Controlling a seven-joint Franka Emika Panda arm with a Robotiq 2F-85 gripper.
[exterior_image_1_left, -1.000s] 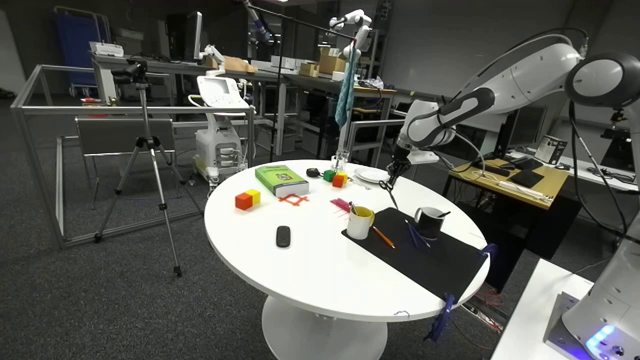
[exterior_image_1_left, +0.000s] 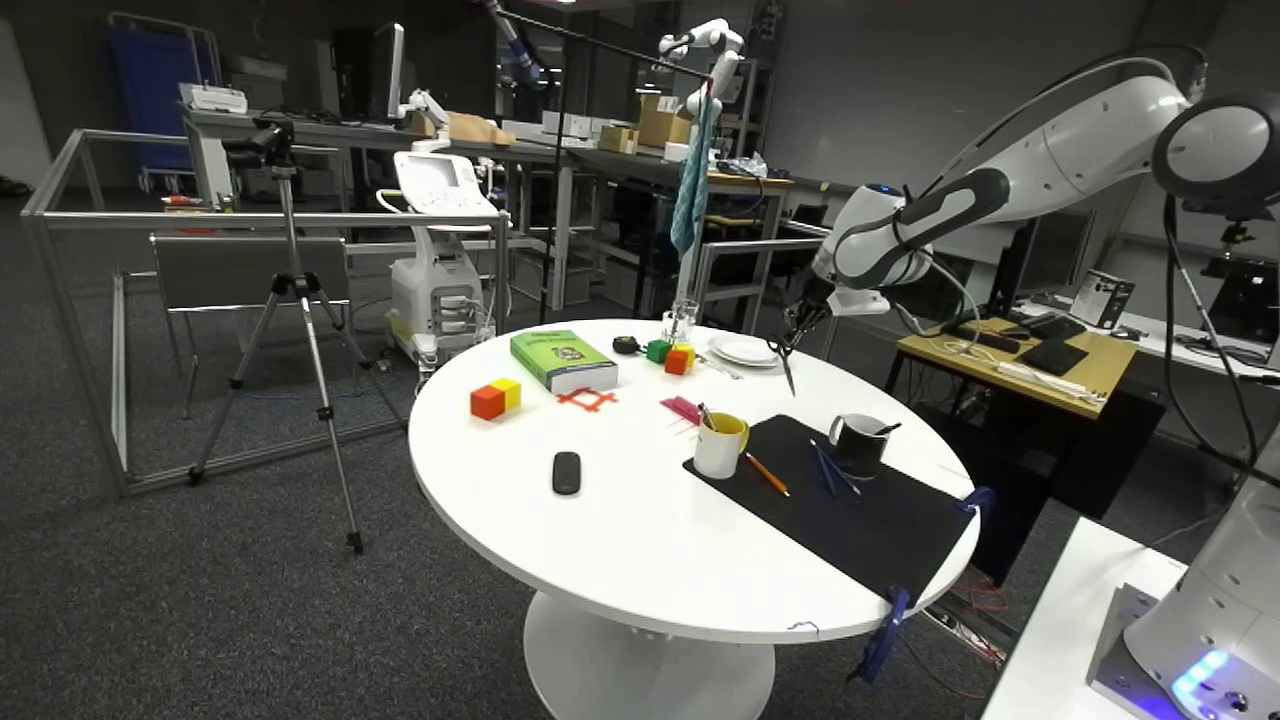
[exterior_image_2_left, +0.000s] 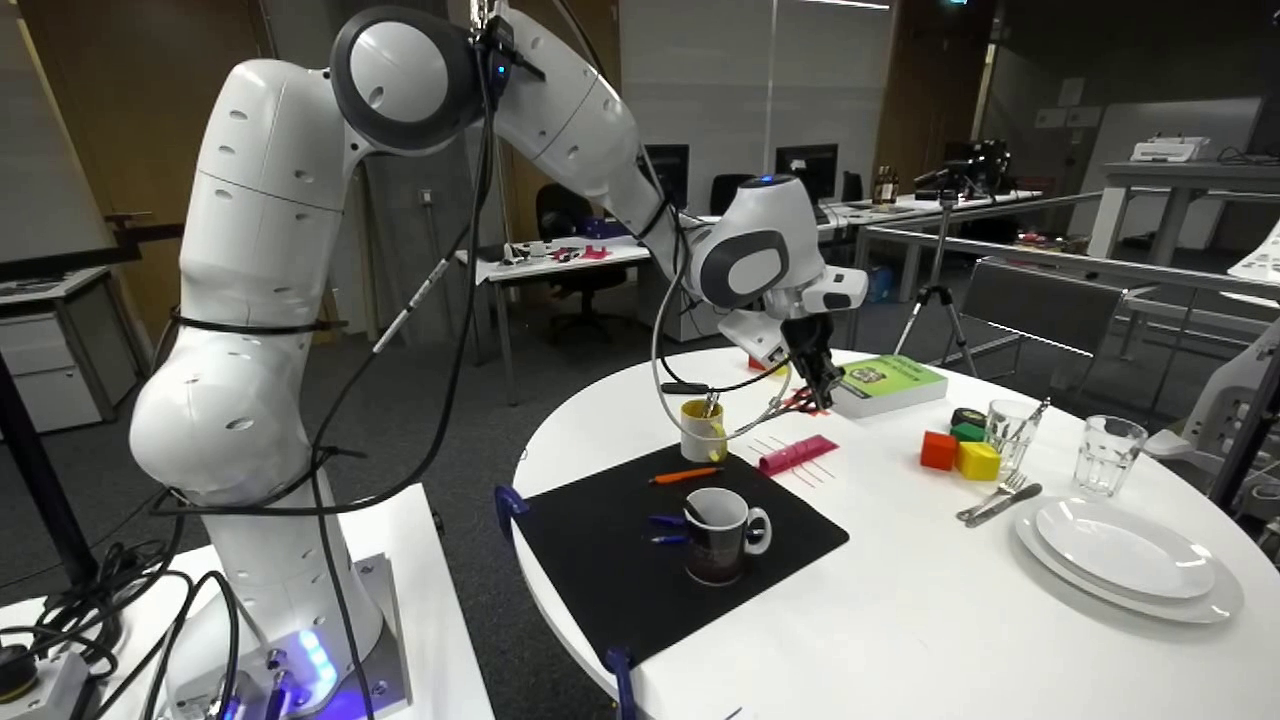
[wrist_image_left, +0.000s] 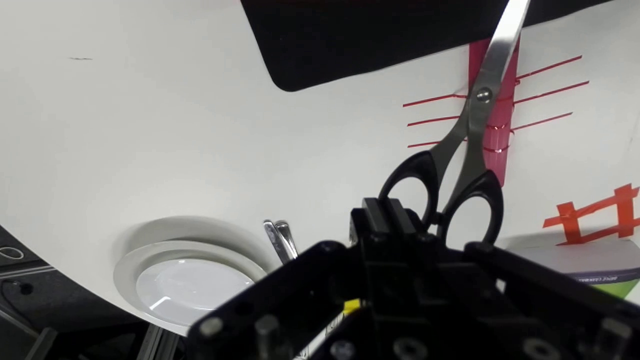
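Observation:
Black-handled scissors (wrist_image_left: 478, 114) hang from my gripper, which is shut on one of their handle loops. Their steel blades point away from the fingers, toward the top of the wrist view. Behind the blades in that view lies a pink strip (wrist_image_left: 496, 163) on the white table, with thin red lines on both sides. In exterior view 1 the scissors (exterior_image_1_left: 788, 371) are clear of the tabletop, blades downward. From exterior view 2, my gripper (exterior_image_2_left: 821, 391) is above the table between the yellow-white mug (exterior_image_2_left: 701, 432) and the green book (exterior_image_2_left: 889, 379).
A black mat (exterior_image_2_left: 600, 534) bears a dark mug (exterior_image_2_left: 716, 554), pens and an orange pencil (exterior_image_2_left: 685, 476). Plates (exterior_image_2_left: 1125, 548), cutlery (exterior_image_2_left: 999, 502), glasses (exterior_image_2_left: 1100, 455) and coloured cubes (exterior_image_2_left: 939, 450) stand on another side. An orange-red tape outline (exterior_image_1_left: 588, 400) lies beside the book. The table's front left is mostly clear.
In exterior view 1 the arm has moved up and slightly right, carrying the scissors higher above the table. The things on the table have not moved.

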